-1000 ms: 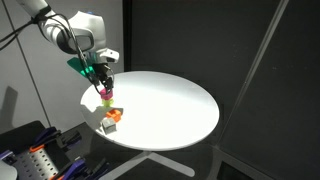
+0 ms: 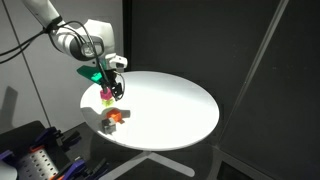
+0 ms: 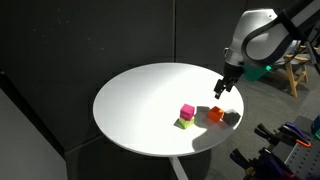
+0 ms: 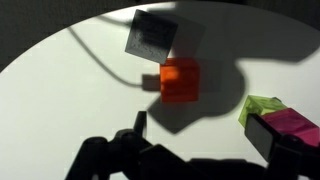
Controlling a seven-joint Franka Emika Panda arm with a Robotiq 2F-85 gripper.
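Observation:
A pink cube (image 3: 188, 111) sits on top of a green cube (image 3: 185, 122) on the white table. Close by lies an orange cube (image 2: 115, 116), seen near the middle of the wrist view, with a dark grey cube (image 4: 152, 36) just beside it. My gripper hangs above the table, open, with bare table showing between its fingers. In the wrist view, the orange cube is ahead of the fingertips and the pink-and-green stack stands by the right finger. Part of the green cube is hidden under the pink one.
The rest of the round white table (image 2: 175, 100) is clear, with a wide free area away from the arm. Its curved edge (image 4: 60, 35) runs close to the dark grey cube. Arm shadows fall across the cubes.
Over the last second my gripper has moved right and downward in exterior view 1, coming closer to the cubes. The dark grey cube has fallen into shadow. The cubes have stayed in place.

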